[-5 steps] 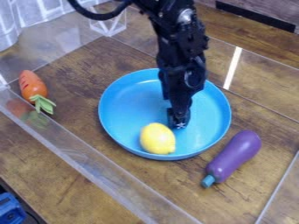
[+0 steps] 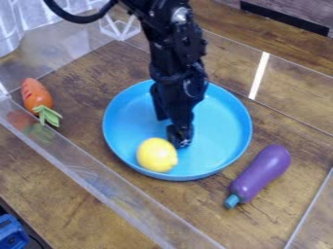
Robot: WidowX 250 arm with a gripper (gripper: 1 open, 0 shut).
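Note:
The black gripper point(image 2: 174, 119) reaches down from the top over a blue plate point(image 2: 224, 146), its fingers open and low within the plate. A yellow toy fruit point(image 2: 156, 154) lies in the front left part of the plate, just forward and left of the fingers, not held. Whether the fingertips touch the plate's bottom is hard to tell.
A purple eggplant point(image 2: 260, 176) lies right of the plate on the wooden table point(image 2: 78, 175). An orange carrot point(image 2: 38, 97) with a green top lies at the left. A clear plastic edge runs along the lower left, with a blue object in the bottom corner.
The gripper has moved left across the plate, toward the side where the yellow fruit is. The fruit appears shifted slightly left.

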